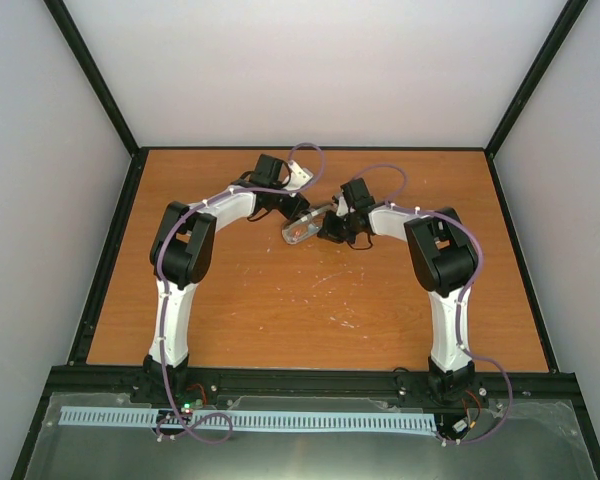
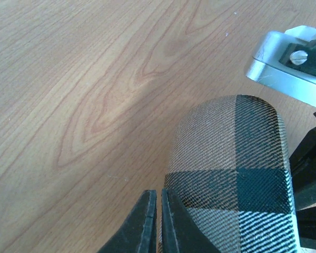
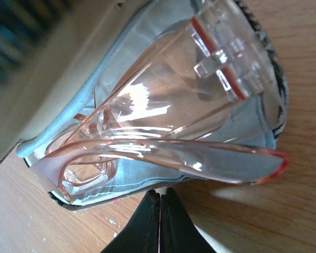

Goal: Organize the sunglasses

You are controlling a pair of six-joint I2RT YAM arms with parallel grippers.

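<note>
A glasses case (image 1: 295, 232) lies between the grippers near the table's middle; in the right wrist view its pale blue lining (image 3: 142, 174) holds clear pinkish sunglasses (image 3: 147, 105). Its checked grey fabric (image 2: 221, 137) fills the lower right of the left wrist view, with my left gripper shut on its edge. My right gripper is shut beside the case's near edge, nothing visible between its fingertips. From above, both grippers partly hide the case.
The wooden table (image 1: 310, 310) is clear around the arms, especially in front. Dark frame edges and white walls bound it at the back and sides.
</note>
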